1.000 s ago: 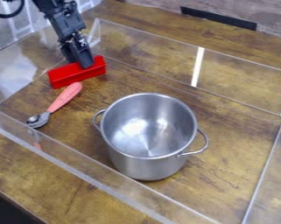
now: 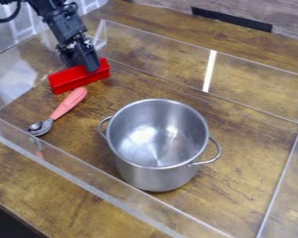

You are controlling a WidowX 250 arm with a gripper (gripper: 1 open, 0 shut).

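Observation:
My gripper [image 2: 79,58] is down at the red block [image 2: 74,80] in the upper left, its tip over the block's top; the fingertips are too small and dark to make out clearly. A spoon with a pink handle [image 2: 68,102] lies below the block, its metal bowl toward the lower left. A large empty steel pot [image 2: 158,145] with two handles stands at the center right.
Clear plastic walls border the wooden table [image 2: 244,102]. The surface behind and to the right of the pot is bare, and a dark panel stands along the back edge.
The gripper and arm have shifted slightly left, and the red block has shifted slightly left with them. The spoon and pot have not moved.

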